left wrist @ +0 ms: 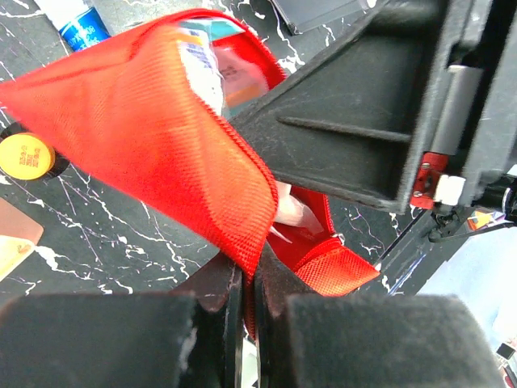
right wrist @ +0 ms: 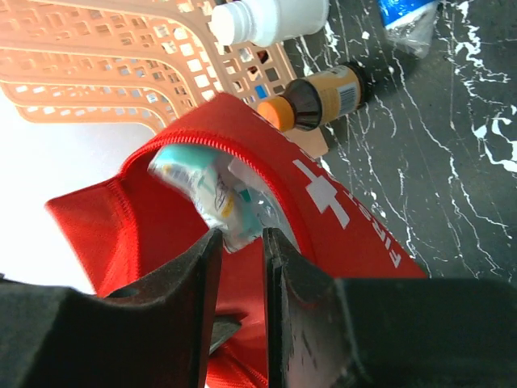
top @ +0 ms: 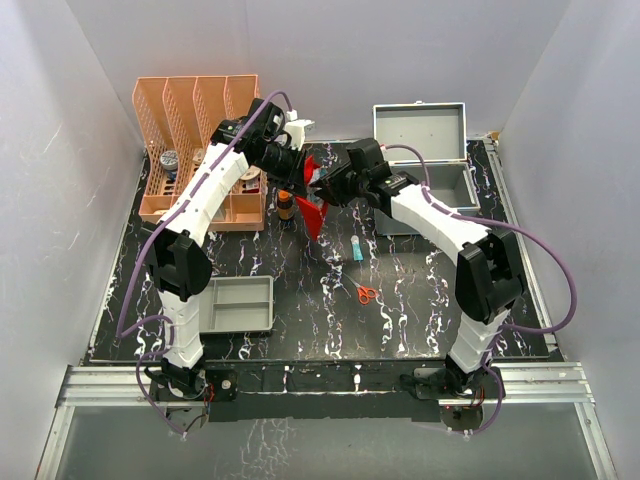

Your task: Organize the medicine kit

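Note:
A red zip pouch [top: 312, 222] with a white cross hangs between my two arms, its mouth gaping. In the left wrist view, my left gripper is shut on the edge of the pouch's red fabric [left wrist: 145, 121]. My right gripper is open at the pouch mouth, its fingertips in front of clear and teal packets [right wrist: 214, 190] inside. Whether the fingertips touch those packets, I cannot tell. A whitish packet [left wrist: 292, 212] shows in the pouch's lower part in the left wrist view. The pouch's bottom is hidden.
An orange divided basket [top: 180, 90] stands back left, a brown bottle [right wrist: 331, 97] and white bottle [right wrist: 287, 18] near it. The open grey box [top: 420, 130] is back right. Scissors [top: 366, 295] and a blue tube [top: 357, 248] lie mid-table; an empty grey bin [top: 236, 303] is front left.

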